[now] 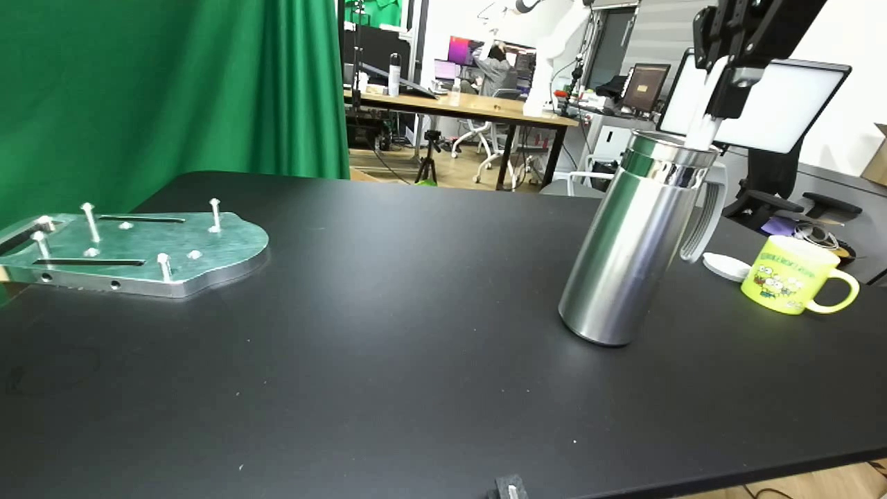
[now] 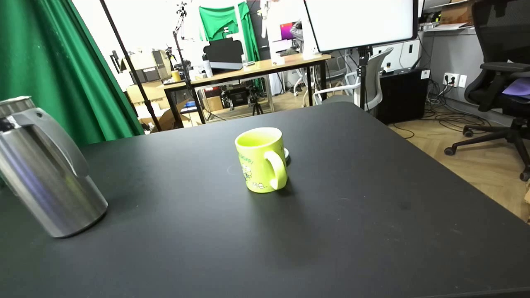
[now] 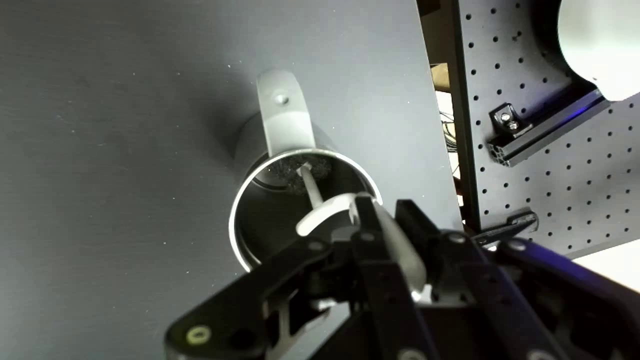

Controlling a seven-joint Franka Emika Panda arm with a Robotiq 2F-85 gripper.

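A tall steel jug (image 1: 628, 249) with a grey handle (image 1: 707, 212) stands on the dark table, its mouth uncovered. My gripper (image 1: 721, 83) hangs over that mouth, shut on the handle of a white brush (image 1: 704, 129), whose lower part is inside the jug. In the wrist view the brush's pale stem (image 3: 311, 187) runs down to dark bristles (image 3: 294, 171) within the jug's rim (image 3: 232, 225). The second exterior view has the jug (image 2: 52, 183) at its left edge; neither gripper nor brush appears there.
A yellow-green mug (image 2: 261, 159) stands upright beside a small white lid (image 1: 725, 266). Far to the left lies a metal plate with upright bolts (image 1: 166, 249). The table's middle is clear.
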